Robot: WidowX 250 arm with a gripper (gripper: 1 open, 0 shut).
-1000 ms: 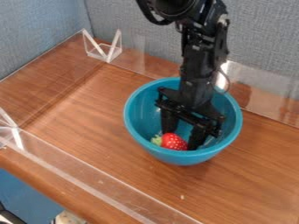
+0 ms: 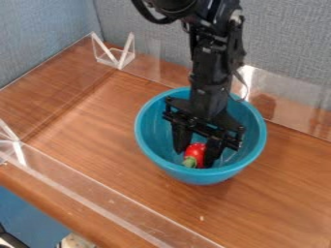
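A blue plastic bowl (image 2: 153,136) sits on the wooden table. My black gripper (image 2: 202,141) reaches down into it from above, its fingers around a red strawberry (image 2: 195,151) with a green top, low in the front middle of the bowl. The gripper partly hides the strawberry, and I cannot tell whether the fingers touch it.
The wooden table (image 2: 77,107) is clear left of the bowl and in front of it. Clear plastic edging runs along the table's sides, with grey padded walls (image 2: 285,44) behind and at the left.
The gripper has shifted within the bowl and its fingers now surround the strawberry. The strawberry has moved slightly and turned from how it sat about a second ago.
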